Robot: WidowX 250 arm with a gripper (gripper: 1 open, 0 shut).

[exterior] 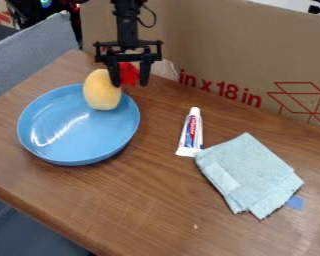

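Note:
My black gripper point(128, 69) hangs at the back of the table, shut on a red object point(129, 73) that is partly hidden by its fingers and by a yellow, rounded object point(101, 90). The yellow object sits on the back right part of a blue plate point(59, 130), just in front and left of the gripper. A white toothpaste tube point(191, 132) lies to the right of the plate, and a folded light blue cloth point(250, 172) lies farther right.
A cardboard box wall point(263, 70) stands along the back. A grey padded surface point(23, 55) borders the table at the left. The front of the wooden table is clear.

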